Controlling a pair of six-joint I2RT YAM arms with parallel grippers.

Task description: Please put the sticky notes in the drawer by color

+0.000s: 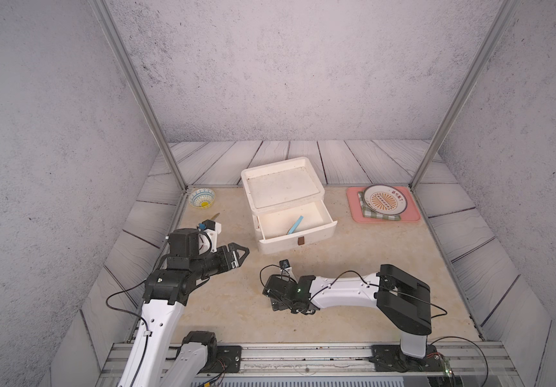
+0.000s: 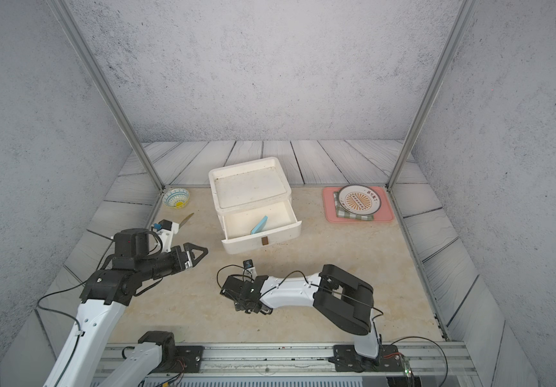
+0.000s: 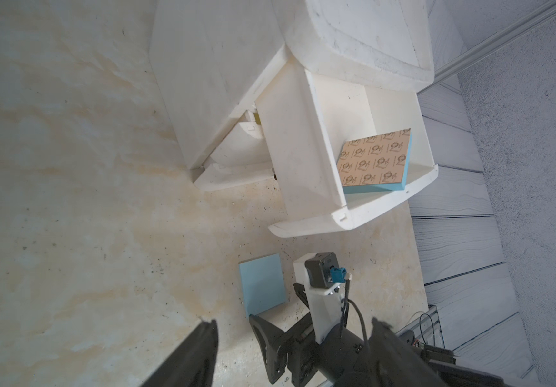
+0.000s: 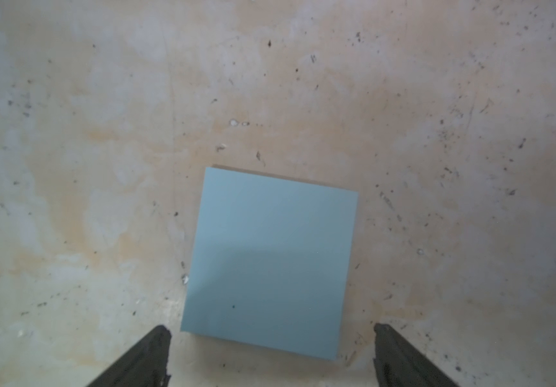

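Note:
A white drawer box [image 1: 282,183] stands on the table with a drawer pulled out, a blue sticky-note pad [image 3: 374,158] leaning inside it. Another blue pad lies flat on the table, beside my right gripper in the left wrist view [image 3: 262,271]. My right gripper is open low around the near end of that pad, nothing shut between its fingers. My left gripper [image 1: 242,254] is held above the table left of the box, part open and empty.
A patterned bowl [image 1: 201,198] sits at the back left. A pink board [image 1: 407,213] with a cloth and plate [image 1: 384,200] is at the back right. Table in front of the box is mostly clear, apart from my right arm.

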